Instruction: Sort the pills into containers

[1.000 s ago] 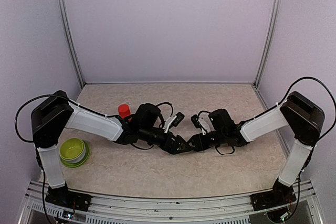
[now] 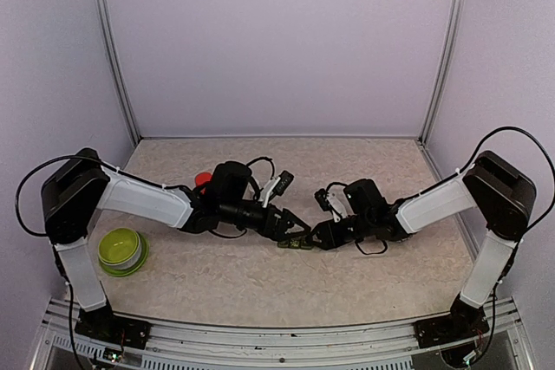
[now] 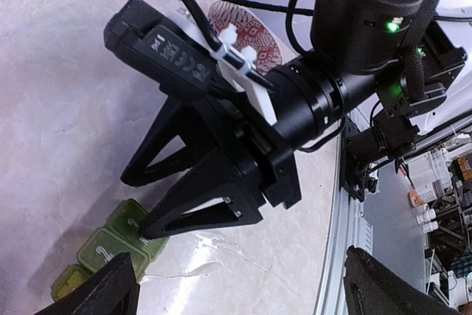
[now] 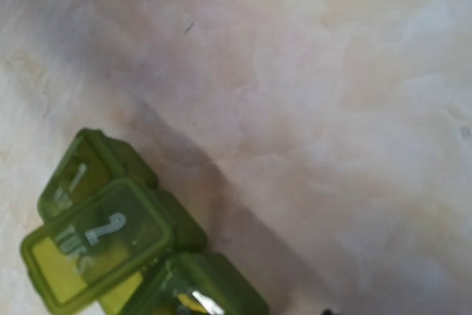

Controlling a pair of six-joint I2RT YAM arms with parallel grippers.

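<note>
A green pill organizer (image 2: 295, 243) lies on the table between the two grippers. In the right wrist view, its lidded compartments (image 4: 96, 245) show, marked 1 and 2, with one shifted against the others; something yellow shows beneath the lids. My left gripper is open above the table, nothing between its fingers. My right gripper is at the organizer's far end, its fingers apart. One right fingertip (image 3: 151, 228) overlaps the end compartment; whether it touches cannot be told. In the right wrist view, hardly anything of the right fingers shows. No loose pills can be made out.
Stacked green and white bowls (image 2: 120, 247) stand on the left of the table. A red container (image 2: 203, 178) is partly hidden behind the left arm. A red patterned round thing (image 3: 247, 35) sits behind the right arm. The table's front is clear.
The left gripper moved back and to the left, leaving more of the organizer in sight. In the top view, the right arm looks almost unmoved.
</note>
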